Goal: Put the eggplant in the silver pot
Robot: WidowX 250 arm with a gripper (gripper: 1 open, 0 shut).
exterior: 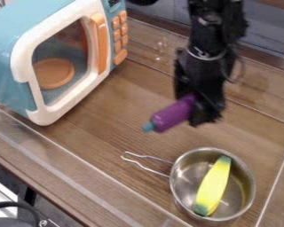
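Observation:
The purple eggplant (170, 115) with a teal stem end is tilted, its stem end lower and toward the left. My black gripper (201, 112) is shut on its right end, and blur hides the fingertips. Below and to the right stands the silver pot (180, 183), its wire handle pointing left toward the toy oven side. A yellow banana-like toy (212, 186) with green ends lies inside the pot. The eggplant is behind the pot in the view, apart from it.
A blue and white toy oven (32, 53) with orange buttons fills the upper left. Bare wooden counter (91, 146) spreads between oven and pot. A dark cable (14, 206) lies at the lower left corner.

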